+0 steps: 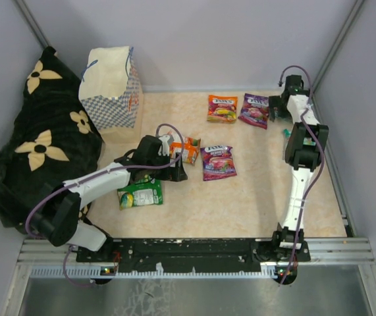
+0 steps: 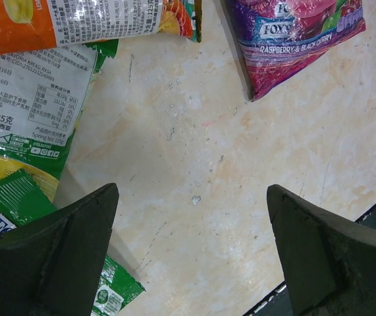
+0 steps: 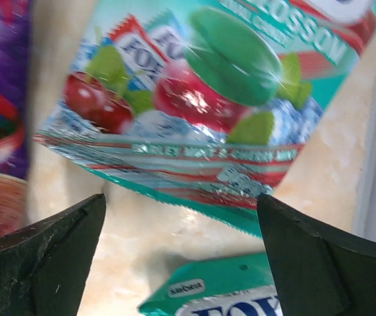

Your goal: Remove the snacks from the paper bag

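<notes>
The paper bag (image 1: 108, 85) stands upright at the back left, its inside not visible. Several snack packets lie on the table: an orange one (image 1: 222, 109) and a purple one (image 1: 254, 110) at the back, a berry packet (image 1: 218, 162) in the middle, a second orange packet (image 1: 189, 151) and green packets (image 1: 140, 193) near the left arm. My left gripper is open over bare table beside these. At the back right corner my right gripper stands open, low over a teal packet (image 3: 201, 99), whose lower edge reaches the right finger. Another teal packet (image 3: 224, 289) lies below it.
A dark flowered cushion (image 1: 43, 145) fills the left side. Walls close in at the back and right (image 1: 342, 151), near the right arm. The table's front middle (image 1: 234, 210) is clear.
</notes>
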